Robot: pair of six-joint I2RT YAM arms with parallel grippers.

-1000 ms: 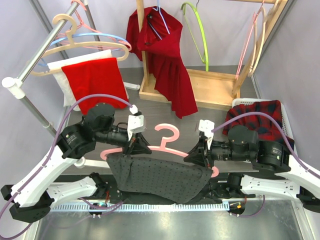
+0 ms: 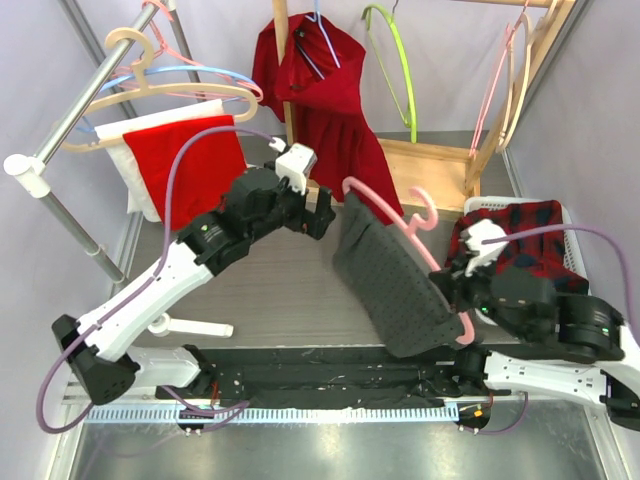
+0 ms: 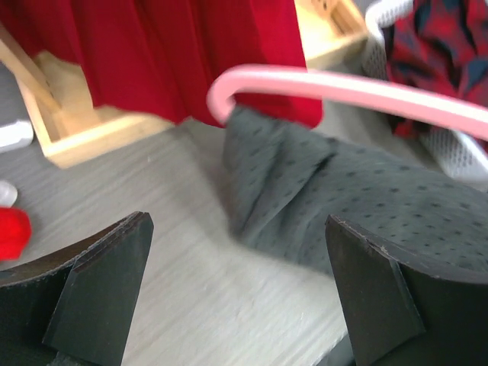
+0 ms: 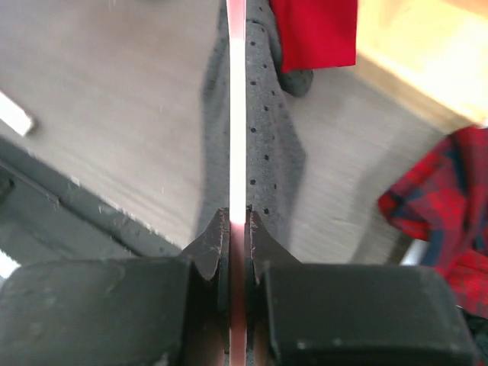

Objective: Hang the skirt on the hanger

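Observation:
The pink hanger [image 2: 372, 195] is tilted diagonally, with the dark grey dotted skirt [image 2: 385, 280] draped over it and hanging down. My right gripper [image 2: 452, 285] is shut on the hanger's bar, which runs straight up between its fingers in the right wrist view. My left gripper [image 2: 315, 210] is open beside the hanger's upper end. In the left wrist view, that end and the grey cloth [image 3: 282, 183] lie ahead of the open fingers, with nothing between them.
A wooden rack [image 2: 430, 175] holds a maroon garment [image 2: 320, 90] and empty hangers. A metal rail [image 2: 80, 100] at left carries hangers and red and white cloths. A white basket with plaid cloth [image 2: 520, 240] stands at right.
The hanger and skirt have swung from horizontal to diagonal, sloping down to the right toward my right gripper. My left gripper has let go and moved toward the back.

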